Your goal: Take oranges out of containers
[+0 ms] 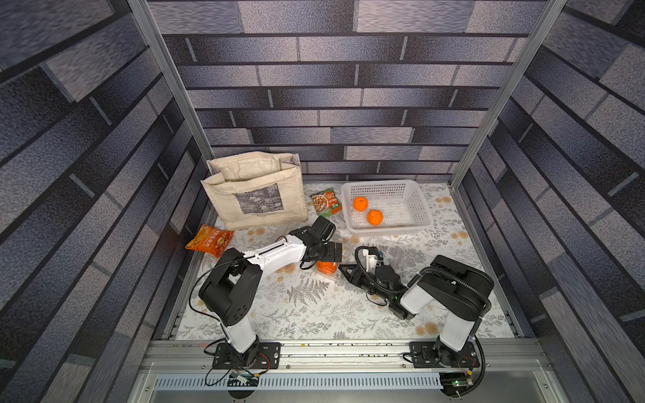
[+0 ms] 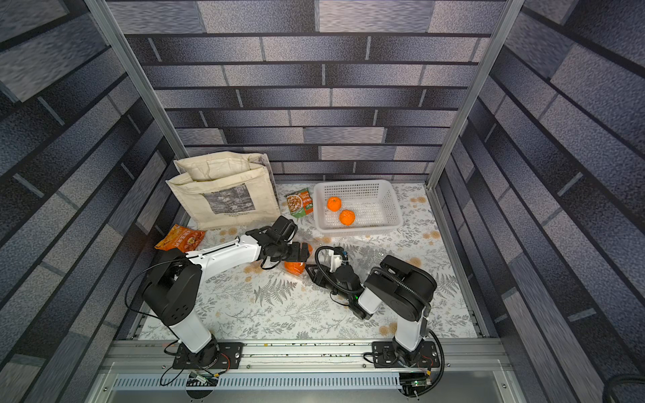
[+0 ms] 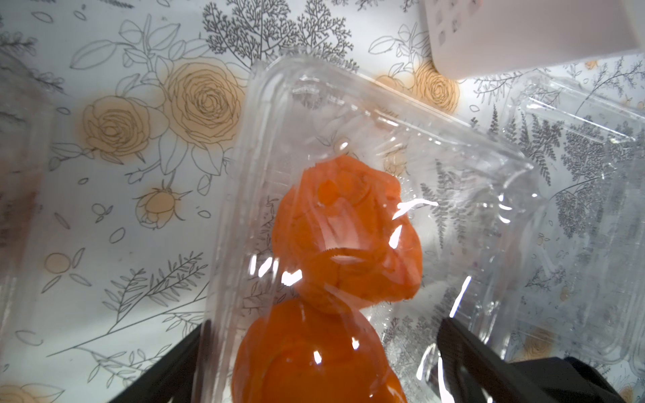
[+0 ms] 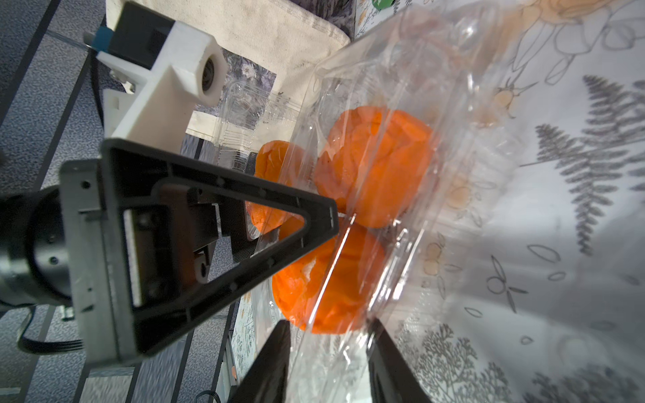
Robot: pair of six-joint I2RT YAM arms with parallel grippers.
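A clear plastic container point(image 3: 470, 201) holds two peeled-looking oranges, one point(image 3: 346, 228) behind the other point(image 3: 315, 356). My open left gripper is over it, fingers at either side of the nearer orange. In the right wrist view the container's clear plastic lies right at my right gripper, whose fingers are apart on either side of its edge; whether they touch it cannot be told. Two more oranges point(image 1: 360, 203) point(image 1: 375, 217) sit in the white basket point(image 1: 410, 224).
A canvas bag point(image 1: 255, 215) stands at back left, with an orange snack packet point(image 1: 208, 240) before it and a green-orange packet point(image 1: 326, 201) beside the basket. Another empty clear container point(image 3: 591, 201) lies to the right. The front of the table is mostly clear.
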